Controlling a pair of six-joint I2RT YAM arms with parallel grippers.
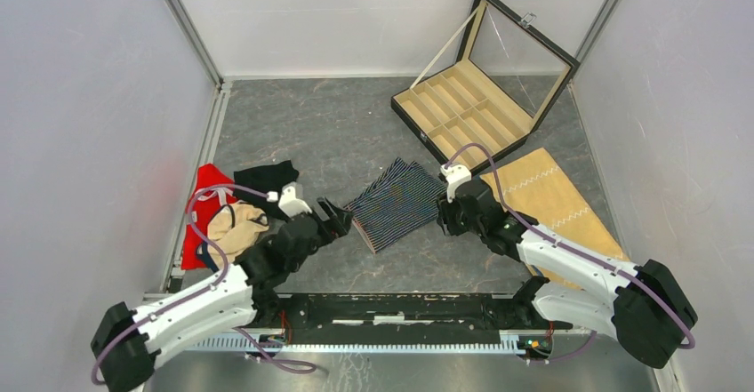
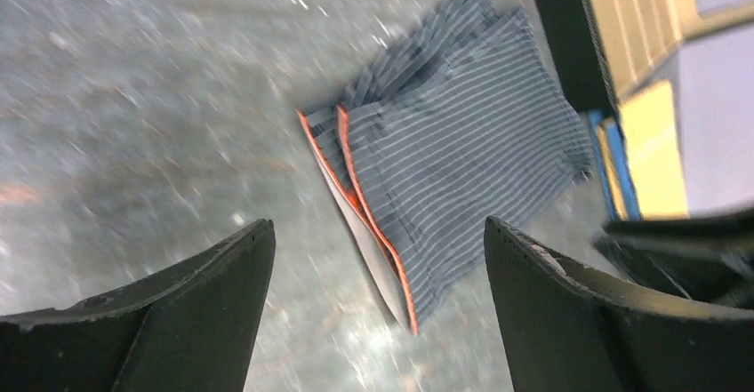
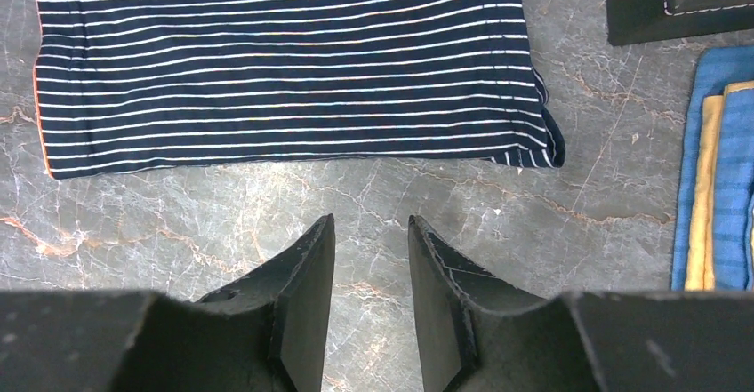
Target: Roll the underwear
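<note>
Navy underwear with thin white stripes (image 1: pixel 396 205) lies flat in the middle of the grey floor, creased at one end, an orange edge at the other (image 3: pixel 284 72). My left gripper (image 1: pixel 336 217) hangs just left of it with fingers wide open, empty; in its wrist view the cloth (image 2: pixel 453 152) is blurred beyond the fingertips. My right gripper (image 1: pixel 445 214) is at the cloth's right side; in its wrist view the fingers (image 3: pixel 293 294) stand a little apart over bare floor, below the cloth's long edge, with nothing between them.
An open compartment box (image 1: pixel 462 108) stands at the back right. A folded yellow cloth (image 1: pixel 551 196) lies at the right, red (image 1: pixel 204 188), black (image 1: pixel 262 179) and beige (image 1: pixel 233 230) garments at the left. Floor behind the underwear is clear.
</note>
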